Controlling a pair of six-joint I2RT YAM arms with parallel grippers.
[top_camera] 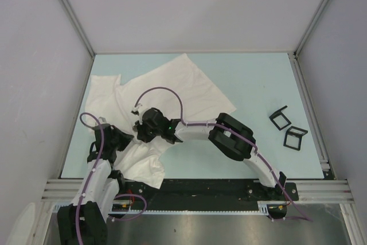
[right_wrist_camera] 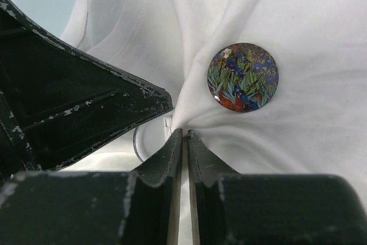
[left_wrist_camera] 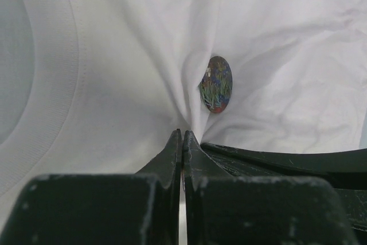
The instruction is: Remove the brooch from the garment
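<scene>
The white garment (top_camera: 172, 78) lies spread on the table, with the brooch, a round glossy disc painted with blue irises, on its fabric; the left wrist view shows it (left_wrist_camera: 215, 84) beside a fold. My left gripper is shut at that fold, just below the brooch; whether cloth is between its tips is unclear. My right gripper is shut on the garment's fabric just below and left of the brooch, close to the other gripper, whose dark finger reaches in from the left of the right wrist view. In the top view both tips are close together on the garment's lower left.
Two black frame-like stands (top_camera: 295, 139) lie at the right of the pale blue table (top_camera: 258, 78). The table's middle right is clear apart from the right arm, and a white wall stands behind.
</scene>
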